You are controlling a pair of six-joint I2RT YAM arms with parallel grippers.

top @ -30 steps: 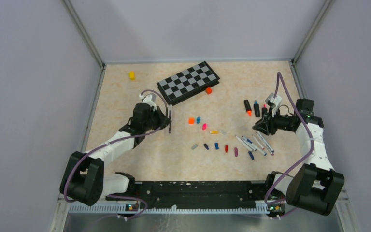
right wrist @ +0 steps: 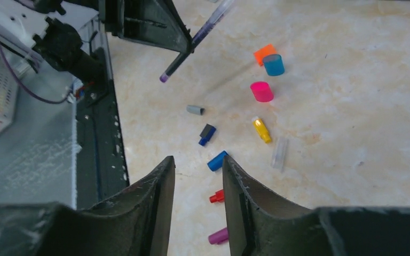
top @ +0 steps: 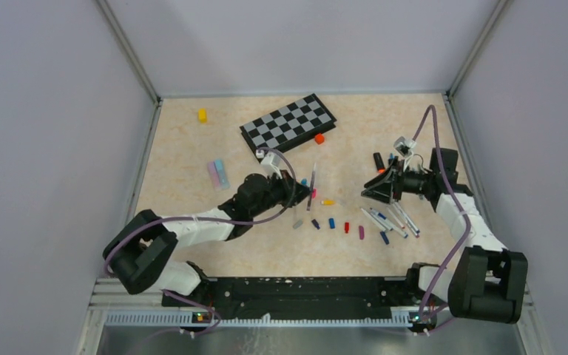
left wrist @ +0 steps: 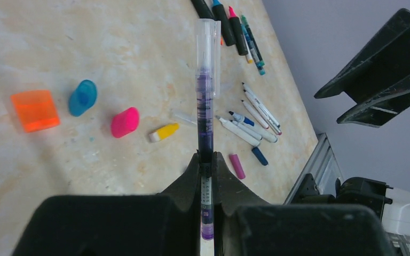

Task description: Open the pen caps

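Note:
My left gripper (top: 308,193) is shut on a slim purple pen (left wrist: 204,112), which it holds upright in the left wrist view. At the upper end of that pen sits a clear cap (left wrist: 209,45) with a clip. The pen's purple lower end pokes out below the fingers. In the right wrist view the same pen slants across the upper left. My right gripper hangs over the right side of the table, its fingers apart and empty. A wide gap separates it from the pen.
Loose caps lie mid-table, among them a pink cap (right wrist: 262,92), a yellow cap (right wrist: 262,129) and a clear cap (right wrist: 280,153). Uncapped pens (top: 384,222) lie below the right gripper, with thick markers (top: 379,162) behind. A checkered board (top: 288,124) lies at the back.
My left gripper has carried the pen rightward, to the table's middle over the loose caps. The right gripper has moved left, towards the pen, and its fingers look wider apart.

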